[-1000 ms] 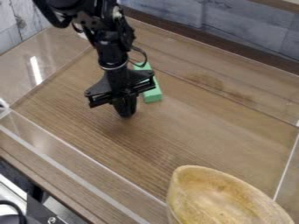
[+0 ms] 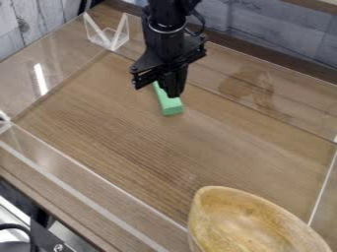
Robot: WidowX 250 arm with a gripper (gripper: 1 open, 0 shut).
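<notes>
The black gripper (image 2: 168,74) is in the upper middle of the camera view, above the back part of a wooden table (image 2: 93,148). Just below it lies a light green block (image 2: 168,101), its top end partly behind the gripper. The gripper's fingers are dark and small, and I see nothing clearly held between them; it looks shut.
A large yellow bowl (image 2: 250,221) is at the front right. A white object (image 2: 116,30) stands at the back left. The table's left edge and back edge are in view. The middle and right of the table are otherwise clear.
The arm has moved back and up in the view, away from the front, and is now over the top end of the green block, which lies where it was.
</notes>
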